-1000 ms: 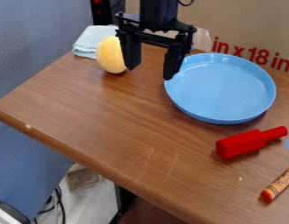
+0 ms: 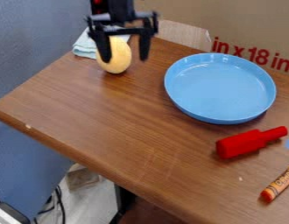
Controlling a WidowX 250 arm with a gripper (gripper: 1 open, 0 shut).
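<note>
My black gripper point(image 2: 123, 45) is at the top left, blurred, its two fingers apart and open over a pale yellow rounded object point(image 2: 116, 62). The left finger is just in front of that object's upper part; whether it touches cannot be told. A light blue plate point(image 2: 218, 87) lies to the right.
A red bottle-like object point(image 2: 245, 143) and an orange crayon-like stick point(image 2: 279, 182) lie at the right. A folded pale cloth point(image 2: 84, 45) is behind the yellow object. The wooden table point(image 2: 112, 131) is clear at front left. A cardboard box point(image 2: 249, 26) stands behind.
My gripper has moved left and up, away from the plate's left edge to above the yellow object. The objects on the table look unmoved.
</note>
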